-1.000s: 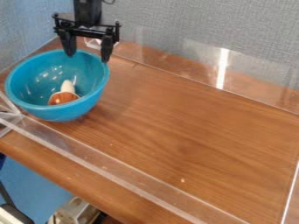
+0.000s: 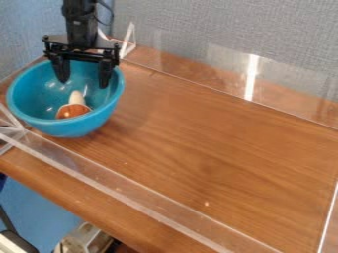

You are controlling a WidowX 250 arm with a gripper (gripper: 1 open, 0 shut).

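Note:
My black gripper (image 2: 82,65) is open, its fingers reaching down into the upper part of a blue bowl (image 2: 32,99) at the left of the table. Below the fingers, inside the bowl, lies a small toy mushroom (image 2: 73,109) with a pale stem and an orange-brown cap, apart from the fingertips.
The wooden table (image 2: 211,158) is clear to the right of the bowl. Clear strips edge it, with grey walls behind and at the left. Below the near left edge is blue floor with some pale object (image 2: 82,240).
The gripper has come down and to the left, from above the bowl's back rim to within the bowl's outline. The bowl and mushroom look unchanged.

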